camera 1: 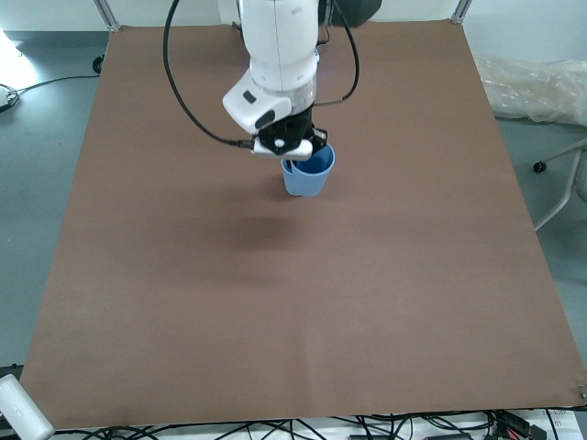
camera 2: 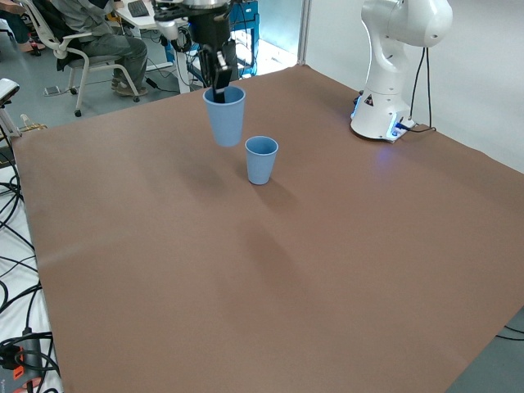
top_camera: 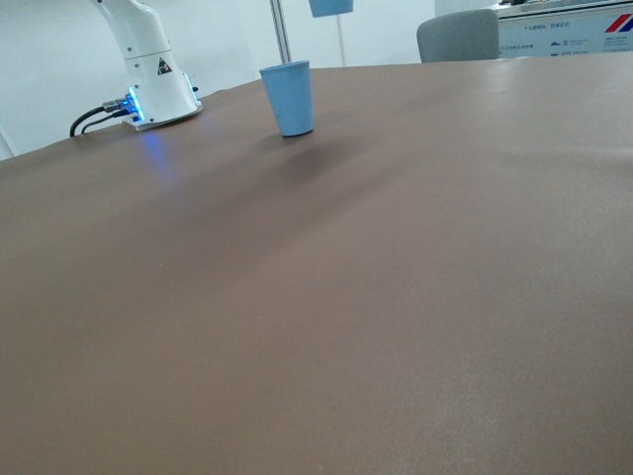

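Note:
My gripper (camera 2: 219, 90) reaches down into a blue cup (camera 2: 225, 120), which it holds raised above the table in the right view; in the top view only the bottom of that cup (top_camera: 330, 6) shows at the upper edge. A second blue cup (top_camera: 288, 99) (camera 2: 260, 159) stands upright on the brown table (camera 1: 303, 302), below and beside the raised one. In the left view the gripper (camera 1: 291, 161) is over a blue cup (camera 1: 308, 179), its fingers mostly hidden.
A white robot arm base (camera 2: 377, 119) stands at the table's edge in the right view. Cables (camera 1: 394, 426) run along the near edge outside the table. Most of the tabletop is bare.

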